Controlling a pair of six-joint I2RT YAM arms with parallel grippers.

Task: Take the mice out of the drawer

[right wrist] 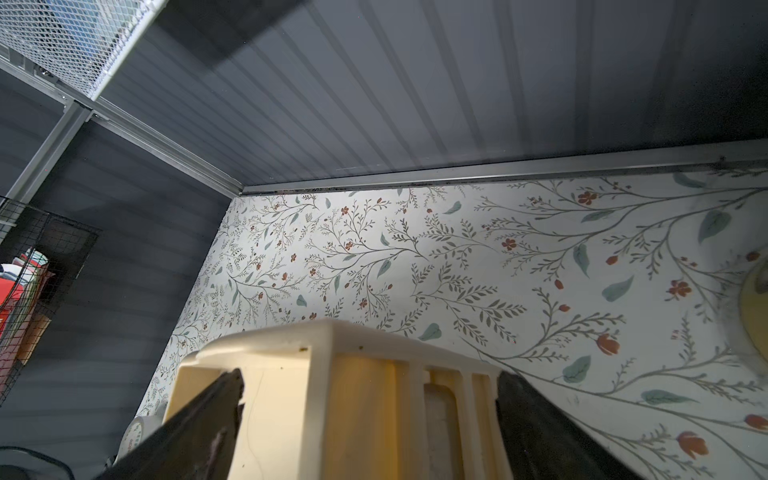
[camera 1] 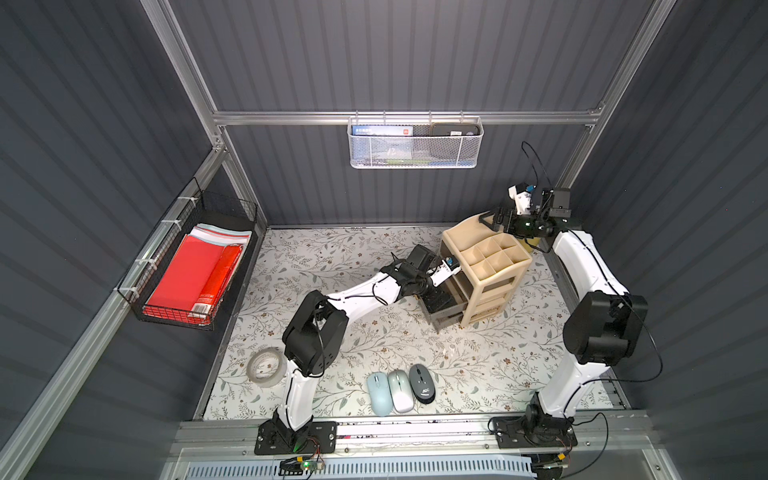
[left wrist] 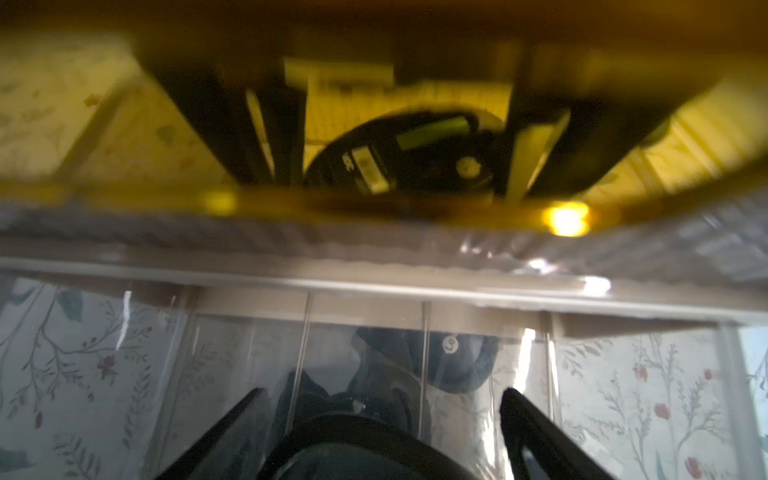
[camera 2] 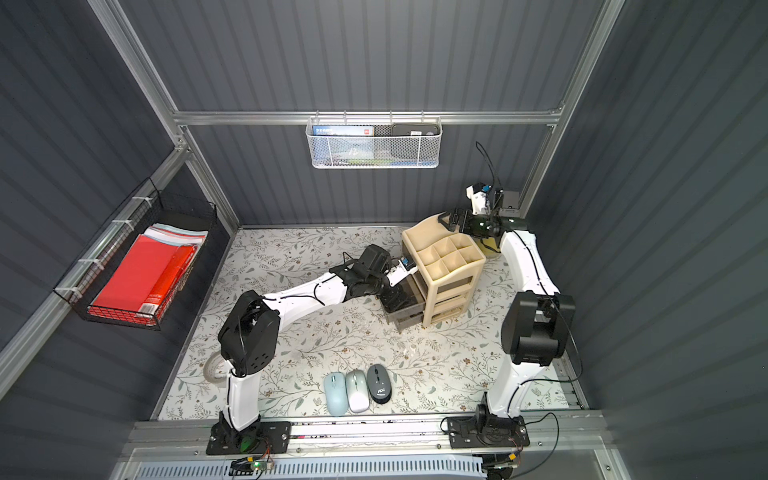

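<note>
My left gripper (camera 1: 436,297) is down in the pulled-out clear drawer (camera 1: 444,320) at the left of the beige organizer (camera 1: 492,260). In the left wrist view its fingers are part open around a dark rounded thing (left wrist: 352,448), apparently a mouse, with dark shapes under the clear plastic beyond; whether it touches is unclear. My right gripper (camera 1: 500,220) is open over the back top of the organizer. Light blue (camera 1: 379,393), white (camera 1: 401,390) and dark (camera 1: 421,384) mice lie side by side at the front of the table.
A tape roll (camera 1: 265,368) lies at front left. The table's left and centre are mostly clear. A wire basket (camera 1: 200,320) is on the left wall, a white mesh basket (camera 1: 414,156) on the back wall.
</note>
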